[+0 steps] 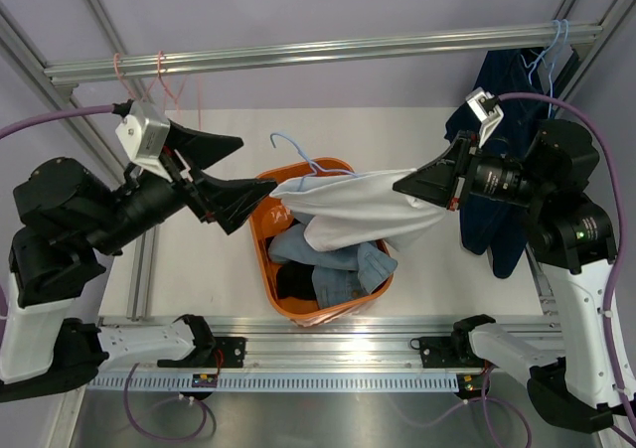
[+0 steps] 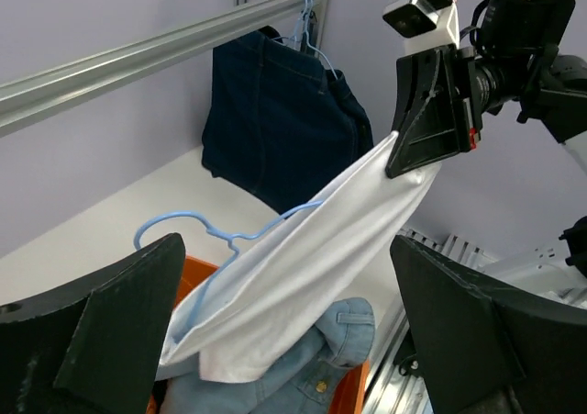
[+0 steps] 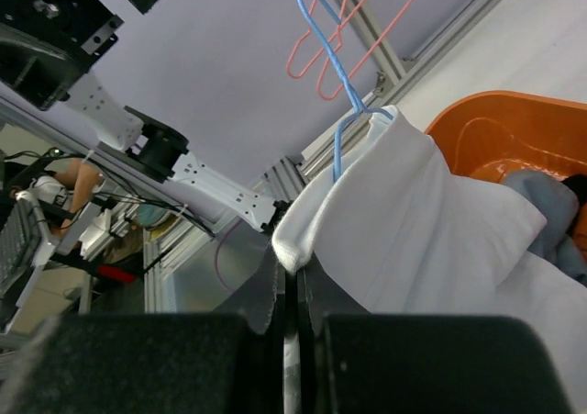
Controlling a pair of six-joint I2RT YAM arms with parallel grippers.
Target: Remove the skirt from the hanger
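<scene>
A white skirt (image 1: 353,205) is held stretched sideways above the orange bin by my right gripper (image 1: 442,185), shut on its end. A blue hanger (image 1: 308,160) is still in the skirt's far end, its hook up, also seen in the right wrist view (image 3: 335,61). My left gripper (image 1: 224,190) stands open just left of the hanger, with nothing between its fingers; in the left wrist view the hanger and skirt show between and beyond its open fingers.
An orange bin (image 1: 386,291) holds denim and dark garments. Dark jeans (image 1: 497,220) hang on blue hangers at the right of the rail (image 1: 328,51). Pink hangers (image 1: 164,75) hang at the left.
</scene>
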